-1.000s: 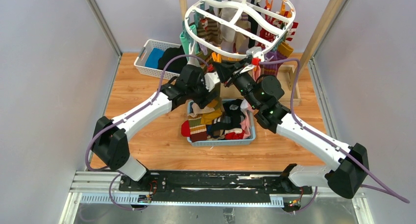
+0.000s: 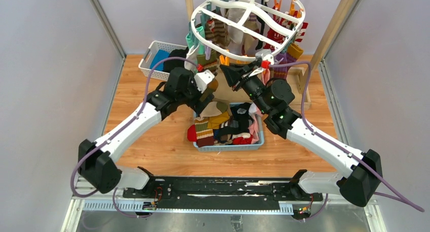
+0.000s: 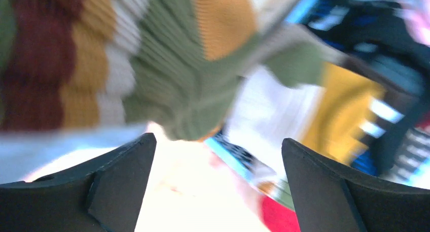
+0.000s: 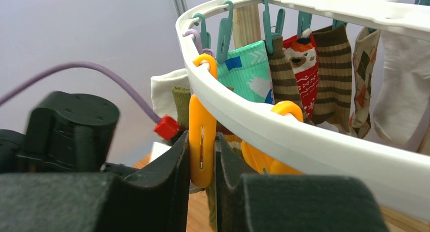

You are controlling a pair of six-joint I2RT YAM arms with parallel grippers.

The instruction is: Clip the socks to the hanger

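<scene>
My right gripper is shut on an orange clip that hangs from the rim of the white hanger. In the top view this gripper stays under the hanger's front edge. My left gripper points down toward the blue sock basket, its fingers wide apart with nothing between them. Beyond those fingers, a blurred striped sock with a green part and an orange patch fills the upper left of the left wrist view. Whether the orange clip bears that sock cannot be told.
Several socks, among them a mint one, hang from green clips along the hanger's far side. A white basket with dark and blue cloth stands at the back left. Bare wooden floor lies left of the sock basket.
My left arm has drawn away from the right gripper, to the left, near the sock basket's left edge. The right arm and its hold look unchanged.
</scene>
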